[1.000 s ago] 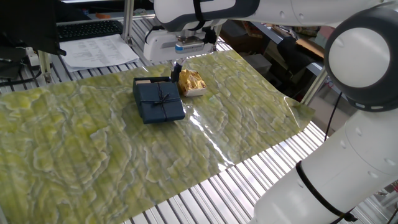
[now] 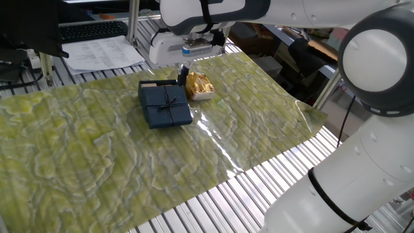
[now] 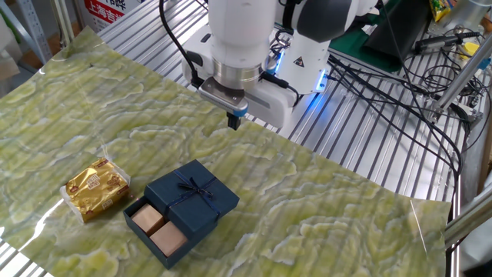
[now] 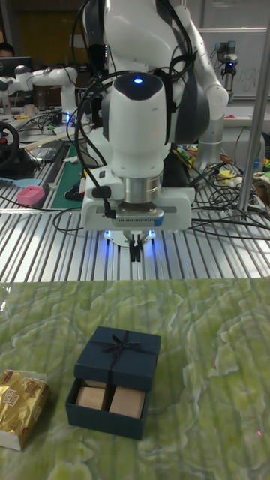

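Note:
A dark blue gift box sits on the green marbled sheet, its lid with a bow resting askew across part of it. Two light brown blocks show in the uncovered part of the box. Beside it lies a gold-wrapped packet with a white base, apart from the box in the second view. My gripper hangs above the table on the robot's side of the box, fingers pointing down. Its dark fingers stand close together, and nothing shows between them.
Most of the green sheet is bare around the box and packet. Slatted metal table shows beyond its edge. Loose cables lie by the robot's base. Papers and a keyboard sit at the back left in the first view.

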